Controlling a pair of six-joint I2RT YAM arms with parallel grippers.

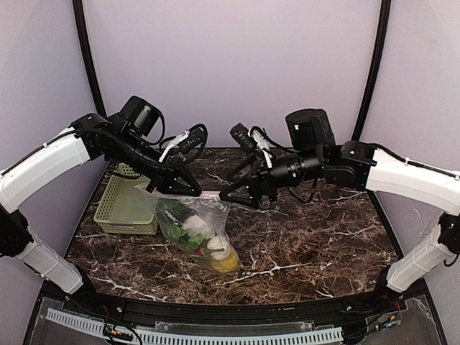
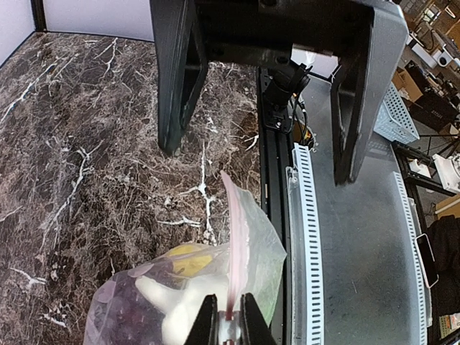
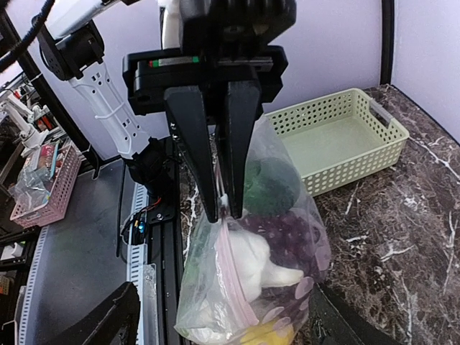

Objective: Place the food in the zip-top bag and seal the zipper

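The clear zip bag (image 1: 188, 226) holds green leaves, white items and a yellow item (image 1: 225, 261), its bottom low over the marble table. My left gripper (image 1: 194, 188) is shut on the bag's top zipper strip; in the right wrist view its fingertips (image 3: 236, 205) pinch that pink strip. My right gripper (image 1: 238, 195) is open beside the strip's free end, its two fingers framing it in the left wrist view.
An empty green basket (image 1: 118, 210) stands at the back left of the table. The table's right side is clear. The front edge borders a metal rail.
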